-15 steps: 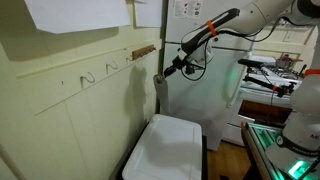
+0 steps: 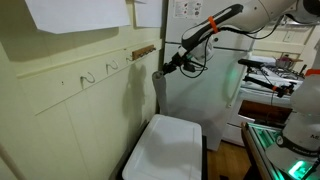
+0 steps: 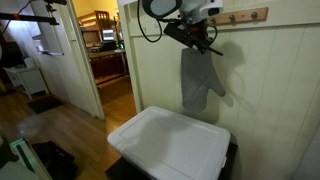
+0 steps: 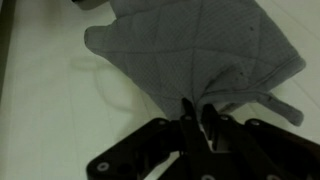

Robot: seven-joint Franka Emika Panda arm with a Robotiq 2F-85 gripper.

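A grey quilted cloth, perhaps an oven mitt (image 3: pixel 202 80), hangs against the cream panelled wall. My gripper is shut on a gathered part of it, and the rest spreads out beyond the fingertips in the wrist view. In exterior view 2 the gripper (image 3: pixel 208 44) is at the cloth's top edge, just below a wooden hook rail (image 3: pixel 245 16). From the other exterior view the cloth (image 2: pixel 160 92) appears as a narrow strip under the gripper (image 2: pixel 163 73). The cloth touches no hook.
Below the cloth stands a white flat-topped surface (image 3: pixel 168 142), bare. Separate hooks (image 2: pixel 87 79) stick out of the wall beside the rail. A white refrigerator (image 2: pixel 215 85) is behind the arm. Open wooden floor (image 3: pixel 75 145) lies beside the white surface.
The arm and gripper have shifted very slightly near the wall. The cloth stays hanging under the gripper; nothing else visibly differs.
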